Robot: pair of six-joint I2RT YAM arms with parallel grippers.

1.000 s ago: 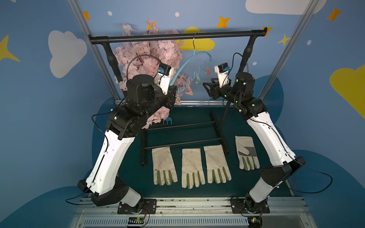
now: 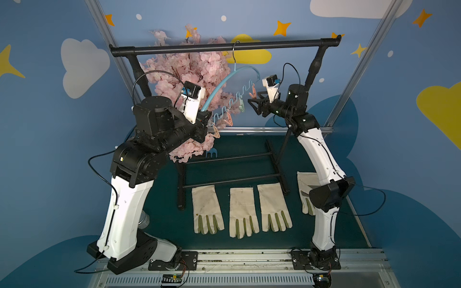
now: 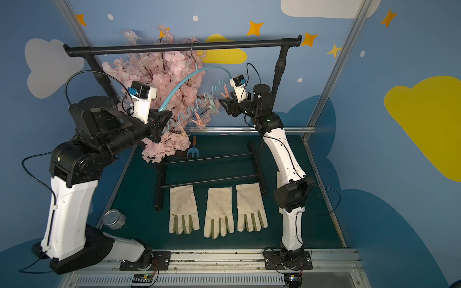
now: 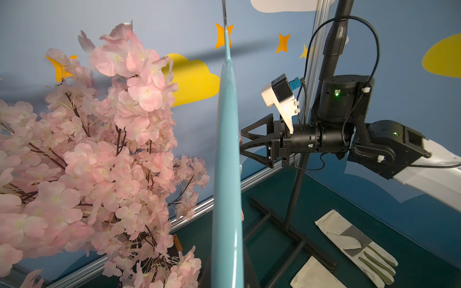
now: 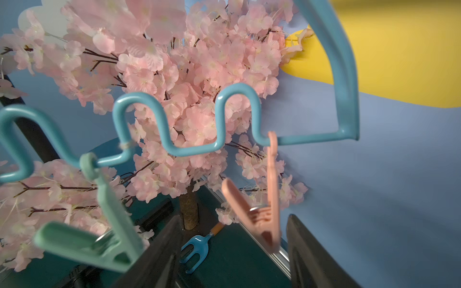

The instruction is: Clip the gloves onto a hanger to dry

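A blue hanger (image 2: 221, 87) hangs by its hook from the black bar, its wavy lower rail carrying several clothespins. My left gripper (image 2: 206, 125) is shut on the hanger's near end; in the left wrist view the hanger's arm (image 4: 227, 168) runs straight ahead. Open around the far-end pink clothespin (image 5: 269, 211), my right gripper has one finger (image 5: 314, 254) on each side of it, with gaps showing. A green clothespin (image 5: 108, 225) hangs to its left. Three gloves (image 2: 244, 211) lie in a row on the green floor; another glove (image 2: 307, 184) lies to the right, partly behind my right arm.
The black rack's top bar (image 2: 192, 49) spans above both arms. Pink blossom branches (image 5: 201, 96) stand behind the hanger. A blue toy fork (image 5: 199, 247) lies on the floor, and a tin (image 3: 114, 219) sits at the left edge.
My right gripper has moved left and up to the pink clothespin. Earlier, my left gripper shifted left and the hanger's hook slid left along the bar with it. The gloves stayed put.
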